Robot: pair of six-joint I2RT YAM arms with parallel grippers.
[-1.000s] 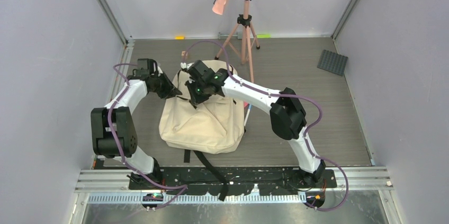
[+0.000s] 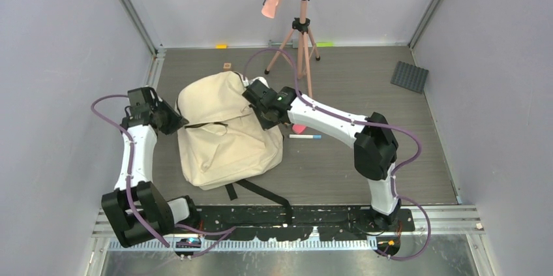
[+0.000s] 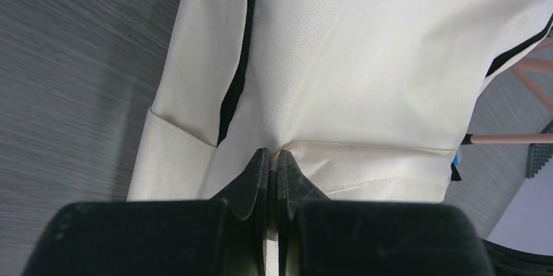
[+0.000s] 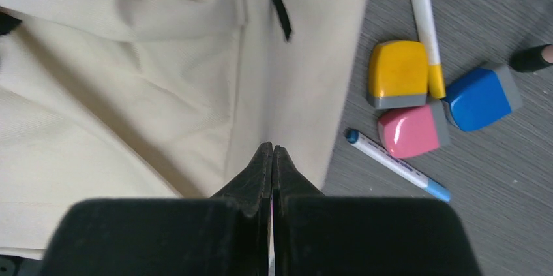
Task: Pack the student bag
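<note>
A cream cloth bag point(image 2: 228, 152) with black zipper and straps lies on the grey floor. My left gripper point(image 2: 180, 120) is shut on the bag's edge at its left side; in the left wrist view its fingertips point(image 3: 272, 165) pinch the cream fabric. My right gripper point(image 2: 262, 119) is shut over the bag's upper right part. Beside the bag in the right wrist view lie yellow point(image 4: 397, 70), pink point(image 4: 407, 131) and blue point(image 4: 479, 98) blocks, a marker point(image 4: 394, 162) and a white-yellow pen point(image 4: 422, 15).
A pink tripod point(image 2: 302, 28) stands behind the bag. A dark ridged pad point(image 2: 409, 77) lies at the back right. The floor right of the bag holds the blocks and pens, with my right arm over it.
My left gripper has moved leftward and toward the front, and the bag has shifted left with it. My right gripper has moved to the right, away from the left one.
</note>
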